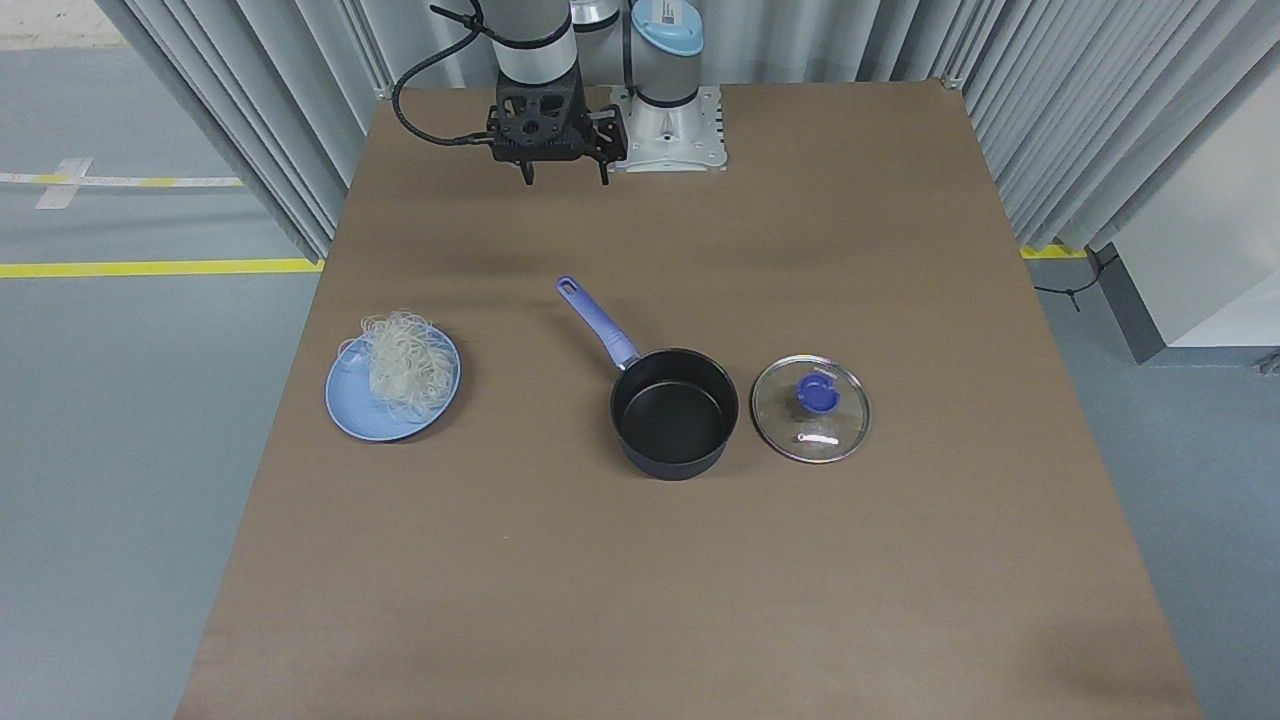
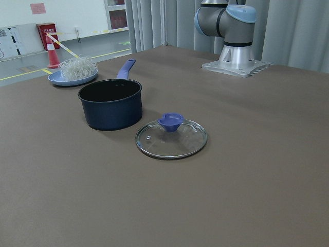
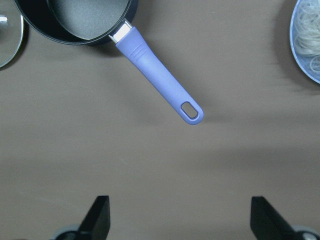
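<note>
A dark saucepan (image 1: 673, 414) with a blue handle (image 3: 158, 75) stands mid-table. Its glass lid (image 1: 811, 426) with blue knob lies just to its right in the front view. A blue plate (image 1: 356, 396) holding white noodles (image 1: 410, 360) sits to the pan's left. My gripper (image 1: 566, 170) is at the back of the table, above the surface and apart from all three. In the wrist view its fingers (image 3: 99, 220) are wide open with only bare table between them, and the pan's handle lies ahead of them.
The brown table (image 1: 672, 588) is otherwise clear, with wide free room in front and at the right. The robot's base (image 2: 235, 67) stands at the back edge, before grey curtains.
</note>
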